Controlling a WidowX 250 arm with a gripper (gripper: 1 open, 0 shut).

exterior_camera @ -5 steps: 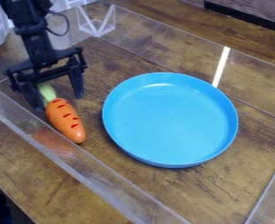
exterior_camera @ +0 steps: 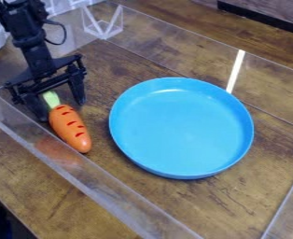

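An orange toy carrot (exterior_camera: 69, 128) with dark stripes and a pale green top lies on the wooden surface at the left, left of a round blue plate (exterior_camera: 180, 127). My black gripper (exterior_camera: 49, 93) is low over the carrot's green end, its fingers open and spread either side of that top. Whether a finger touches the carrot cannot be told.
Clear plastic walls (exterior_camera: 118, 205) run along the lower left and around the workspace. A white container sits at the top left corner. Bare wood lies above and below the plate.
Since a second ago my gripper has come down onto the carrot's green end and shifted slightly. The carrot and plate look unmoved.
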